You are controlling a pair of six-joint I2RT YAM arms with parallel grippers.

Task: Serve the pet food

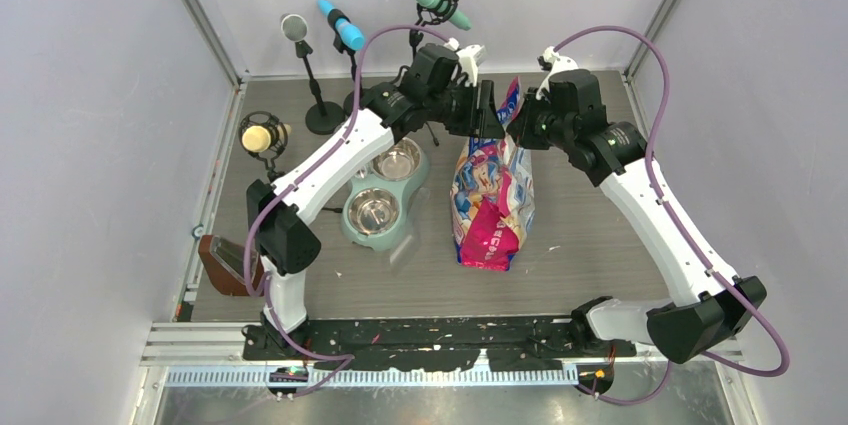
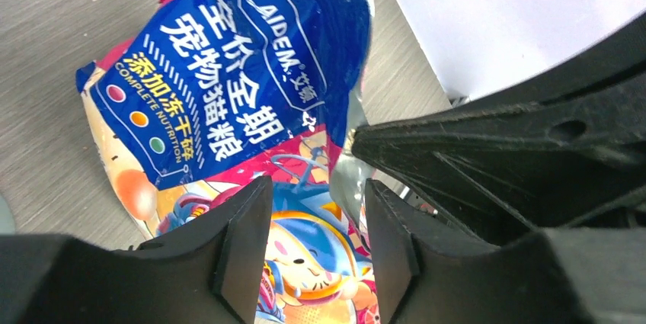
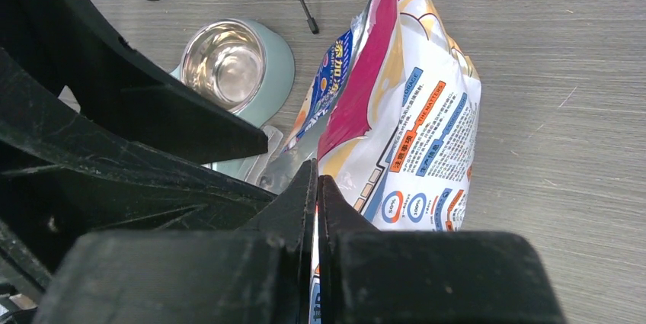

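The pet food bag (image 1: 493,200), printed in pink, blue and white, stands on the table with its top between my two grippers. In the left wrist view, my left gripper is part open, its fingers apart in front of the bag's printed face and near its clear side edge (image 2: 352,164). On the other side, my right gripper is shut on the bag's side edge, with the white back panel (image 3: 426,133) hanging beside it. A green double feeder (image 1: 403,190) with two steel bowls stands left of the bag; the bowls look empty.
Microphones on stands, including a grey one (image 1: 294,28) and a blue one (image 1: 342,25), line the back left. A brown object (image 1: 228,265) lies at the left edge. The table right of the bag is clear.
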